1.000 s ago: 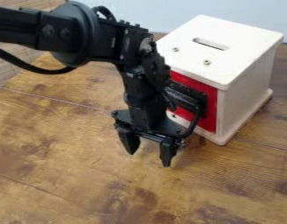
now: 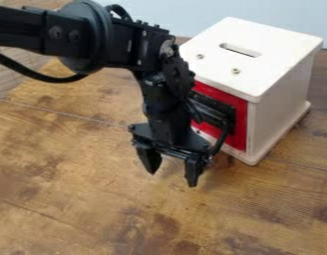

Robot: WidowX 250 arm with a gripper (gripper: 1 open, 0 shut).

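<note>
My black gripper [image 2: 171, 171] hangs low over the wooden floor, just left of and in front of a white wooden box [image 2: 275, 100]. Its two fingers point down and stand apart, with only floor visible between them. The box has a slot in its top and a red front panel [image 2: 238, 127], which my arm and cables partly hide.
Bare wooden surface [image 2: 87, 199] lies open to the left and in front. A pale wall or backdrop stands behind the box, and the arm reaches in from the upper left.
</note>
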